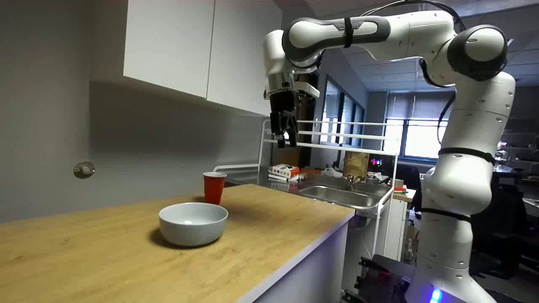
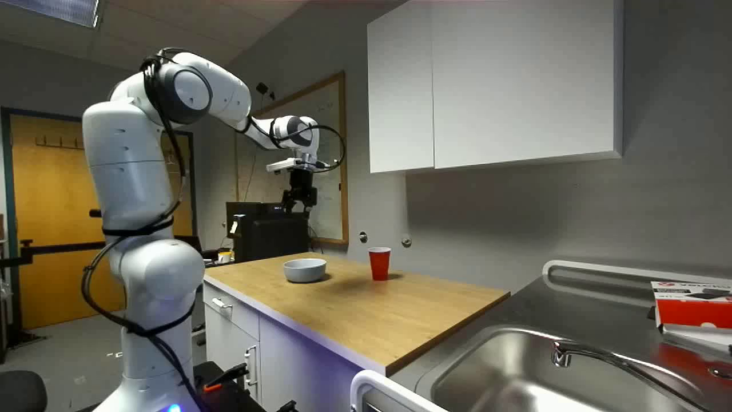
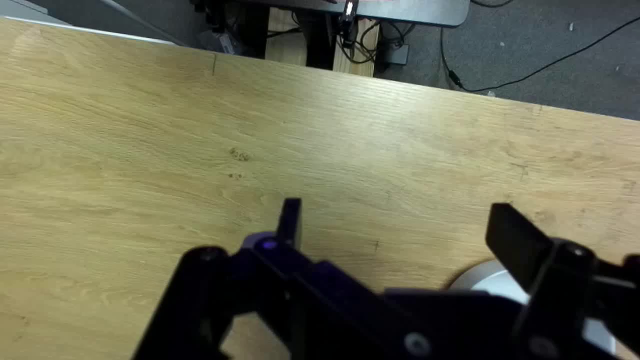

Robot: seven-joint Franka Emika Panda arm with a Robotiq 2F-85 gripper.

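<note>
High above the wooden countertop (image 1: 283, 207), my gripper points downward. Its two black fingers stand wide apart in the wrist view, with only bare wood seen between them, so it is open and empty. A pale grey bowl (image 1: 193, 229) sits upright on the counter; its inside looks empty from what exterior view 1 shows. Behind it, nearer the wall, stands a red cup (image 1: 213, 189) with a white rim, upright and apart from the bowl. In the wrist view the bowl (image 3: 489, 279) is partly hidden behind the right finger, and the cup does not show.
White cabinets (image 2: 494, 89) hang on the wall above the counter. A steel sink (image 2: 501, 371) with a faucet (image 2: 583, 350) adjoins one end, and a red-and-white box (image 2: 693, 305) lies beside it. A white rail frame (image 1: 333, 146) rises by the sink. Much of the countertop is clear.
</note>
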